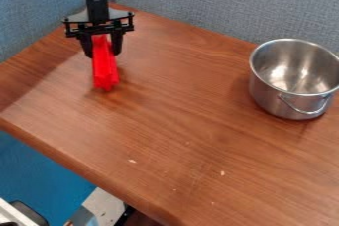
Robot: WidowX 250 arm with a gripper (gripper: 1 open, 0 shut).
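A bright red elongated object [105, 66] stands out on the wooden table [185, 141] at the upper left, extending down from between the fingers of my black gripper [102, 42]. The fingers are on either side of its upper end; whether they press on it is hard to tell. A shiny steel pot [294, 79] with a wire handle sits on the right side of the table.
The middle and front of the table are clear. Grey-blue padded walls [225, 2] border the back and left. Past the left front edge are a blue surface [40, 175] and some pale and dark items at the bottom corner.
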